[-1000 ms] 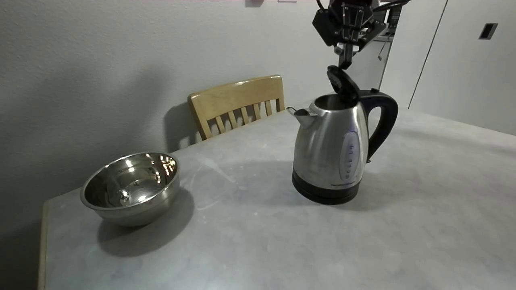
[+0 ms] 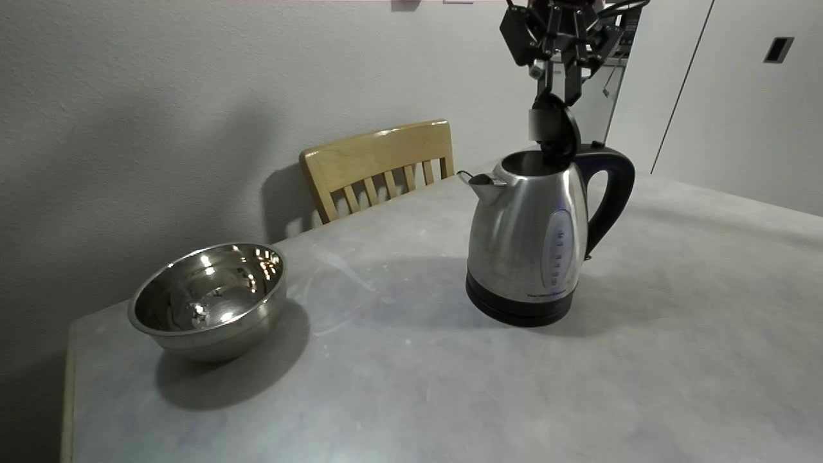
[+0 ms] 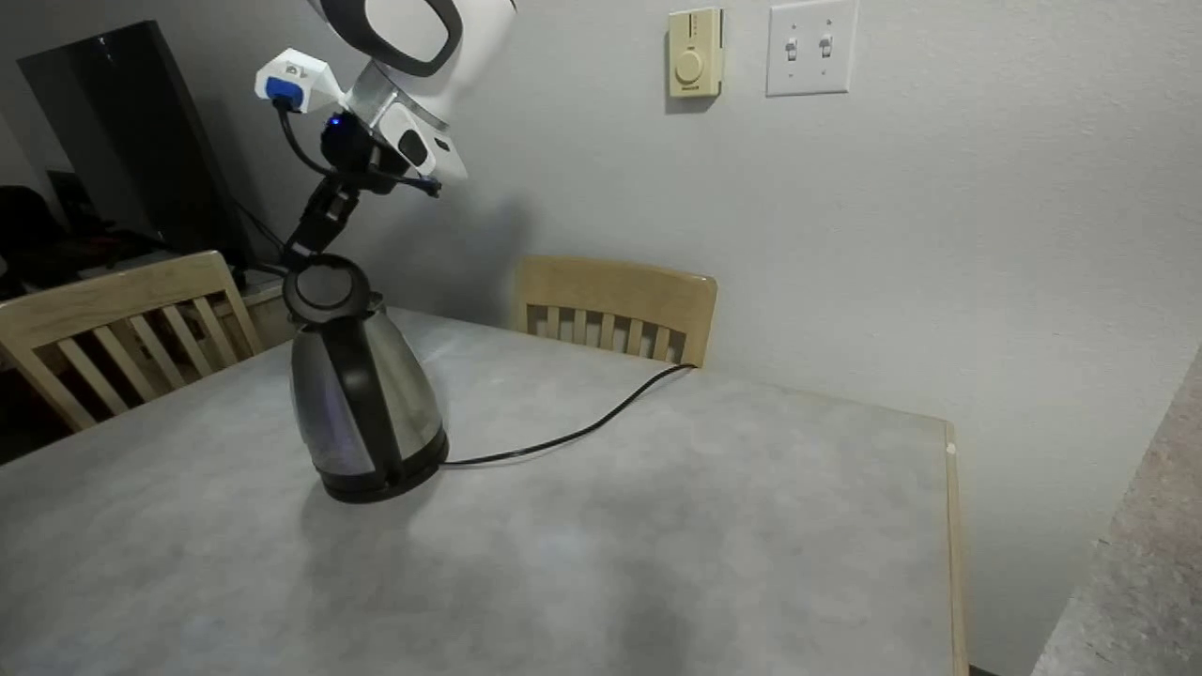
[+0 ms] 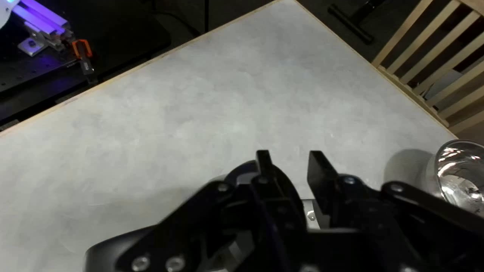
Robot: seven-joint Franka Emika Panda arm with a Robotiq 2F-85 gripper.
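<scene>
A steel electric kettle [image 2: 521, 239] with a black base and a black handle [image 2: 614, 193] stands upright on the table. Its round black lid [image 2: 567, 135] is raised on the handle side, leaving the kettle's mouth uncovered. Right above the lid is my gripper [image 2: 559, 99], fingers pointing down and parted. In the wrist view the gap between the fingertips looks empty, with the lid [image 4: 283, 181] behind one finger. Whether that finger touches the lid's edge I cannot tell. The second exterior view shows the lid [image 3: 327, 289] upright beneath the gripper.
A shiny metal bowl [image 2: 208, 301] sits on the table, off the kettle's spout side. A black cord [image 3: 575, 434] runs from the kettle's base across the tabletop. Wooden chairs [image 2: 378, 162] stand at the table's edge. Much of the tabletop [image 3: 699, 541] is bare.
My gripper's fingers have parted from close together. The lid has swung from leaning over the mouth to more upright, towards the handle. Kettle body and bowl have not moved.
</scene>
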